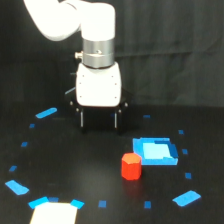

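Observation:
My gripper (99, 124) points down over the dark table, left of centre and toward the back. Its two fingers stand wide apart, with nothing visible between them. A small red block (131, 166) rests on the table right of centre, nearer the camera than the gripper and to its right. Just behind and right of the block is a shallow blue tray (171, 160) with a pale light blue inside. The tray looks empty, and the block is outside it.
Strips of blue tape (17, 187) and small blue squares mark the table. A pale cream object (54, 213) is cut off by the bottom edge at left. Bare table lies between the gripper and the red block. A dark curtain hangs behind.

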